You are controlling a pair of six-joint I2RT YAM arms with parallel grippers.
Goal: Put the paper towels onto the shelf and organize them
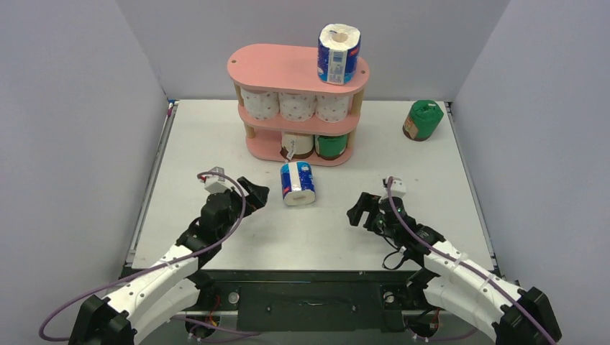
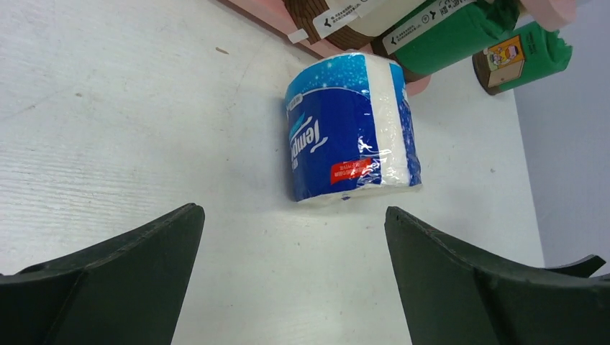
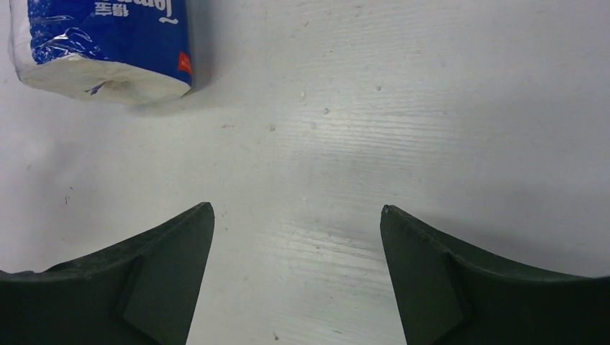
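Note:
A blue paper towel roll [image 1: 296,181] lies on its side on the table in front of the pink shelf [image 1: 280,66]. Another blue roll [image 1: 339,56] stands upright at the right end of the shelf's top board. On the middle board sit three white patterned rolls [image 1: 297,106]. The lowest board holds a white-and-brown roll [image 1: 297,144] and a green roll [image 1: 331,146]. My left gripper [image 1: 260,192], open and empty, is left of the lying roll, which appears ahead of its fingers [image 2: 137,266]. To the roll's right, my right gripper [image 1: 358,214] is open with only bare table between its fingers.
A separate green roll [image 1: 423,120] stands on the table [image 1: 194,144] at the back right, near the grey wall. The shelf top is bare at left and centre. Purple cables run along both arms.

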